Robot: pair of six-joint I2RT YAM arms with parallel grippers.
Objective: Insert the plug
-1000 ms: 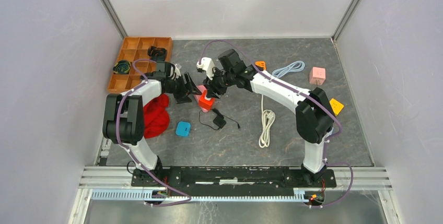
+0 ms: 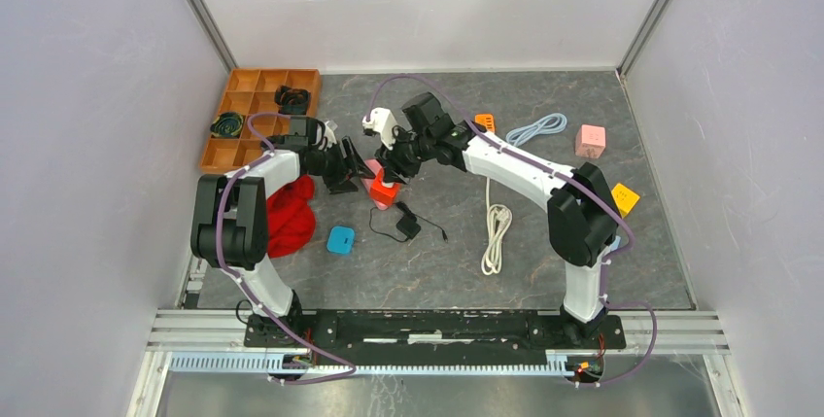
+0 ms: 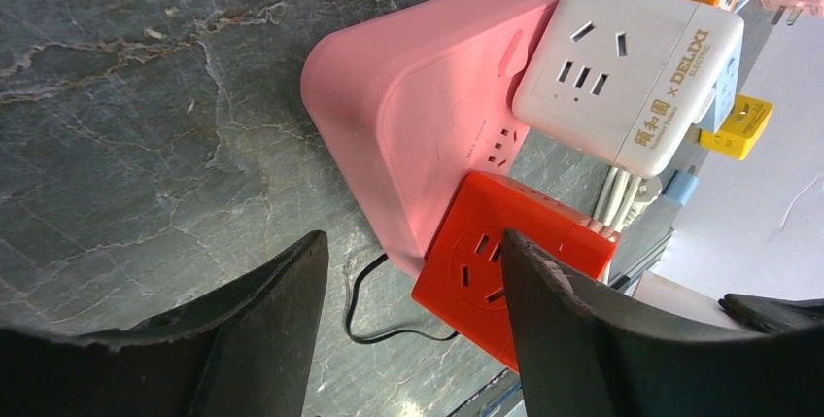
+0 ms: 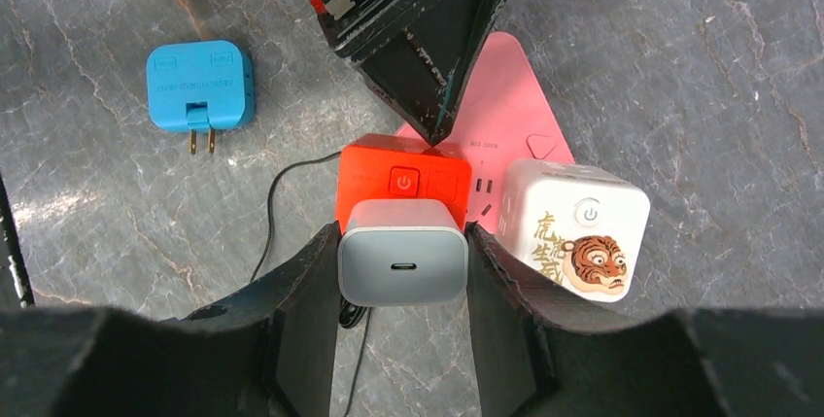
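Observation:
My right gripper is shut on a white plug adapter (image 4: 402,252), held over the red socket cube (image 4: 403,159); whether its prongs are in the cube is hidden. The red cube sits against a pink wedge-shaped socket block, which also carries or adjoins a white DELIXI socket cube with a tiger print in the right wrist view. My left gripper is open, its fingers above and beside the red cube and pink block, holding nothing.
A blue plug (image 4: 200,86), a black cable adapter (image 2: 408,225), red cloth (image 2: 290,218) and a wooden tray (image 2: 243,86) lie around the grippers. Coiled cables (image 2: 496,242), a pink cube (image 2: 590,141) and a yellow item (image 2: 624,198) are at the right. Bare table shows at front centre.
My right arm has shifted very slightly left in the top view, still over the red cube. My left arm shows no visible movement.

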